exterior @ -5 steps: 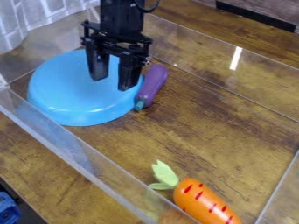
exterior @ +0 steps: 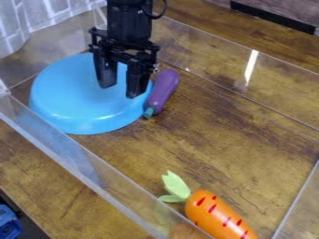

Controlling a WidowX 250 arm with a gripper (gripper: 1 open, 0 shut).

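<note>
A black gripper (exterior: 121, 67) points down over a round blue plate (exterior: 73, 101) at the upper left, its fingers spread apart with no object visible between them. A purple toy (exterior: 163, 88) with a teal end lies just right of the plate. An orange toy carrot (exterior: 217, 214) with pale green leaves lies at the lower right.
Clear plastic walls border the wooden surface (exterior: 230, 131) on several sides. The middle and right of the surface are otherwise bare. A blue object (exterior: 7, 224) shows at the bottom left corner, outside the clear wall.
The gripper has shifted very slightly. The plate, purple toy and carrot look unchanged.
</note>
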